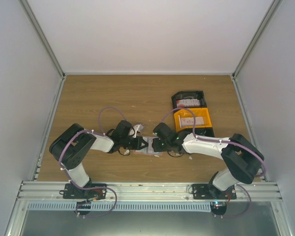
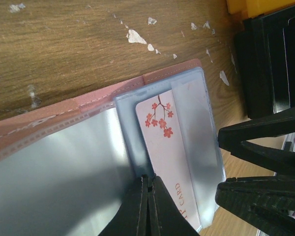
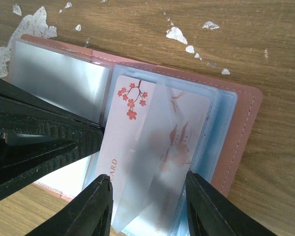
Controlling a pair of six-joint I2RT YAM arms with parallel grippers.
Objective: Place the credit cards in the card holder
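The pink card holder (image 3: 242,118) lies spread on the table with clear sleeves. A white card with red blossoms (image 3: 122,123) lies partly under a clear flap of one sleeve, its left strip uncovered. In the left wrist view the same card (image 2: 162,132) shows beside a frosted sleeve. My left gripper is shut at the card's left edge, with nothing visible between its fingers. Over the card's lower part, my right gripper stands open, its fingers (image 3: 199,201) apart and nothing gripped between them.
Right of the holder stand black and orange trays; the orange tray (image 1: 207,118) and the far black tray (image 1: 201,97) contain cards. Pale worn spots mark the wood. Free table stretches behind and to the left.
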